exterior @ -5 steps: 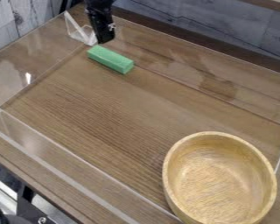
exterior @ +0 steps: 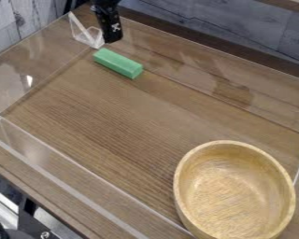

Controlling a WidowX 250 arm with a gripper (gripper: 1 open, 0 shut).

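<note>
A dark gripper (exterior: 107, 28) is at the top edge, left of centre, small and partly cut off; whether it is open or shut is unclear. Beside it on its left is a whitish, clear object (exterior: 87, 34), too small to identify. A green block (exterior: 117, 63) lies on the wooden surface (exterior: 139, 131) just below the gripper, apart from it.
A large round pale wooden bowl (exterior: 234, 191) occupies the bottom right. Dark cables or parts (exterior: 21, 219) show at the bottom left corner beyond the surface's edge. The middle and upper right of the surface are clear.
The gripper has shifted very slightly at the top edge. The block and bowl look unmoved.
</note>
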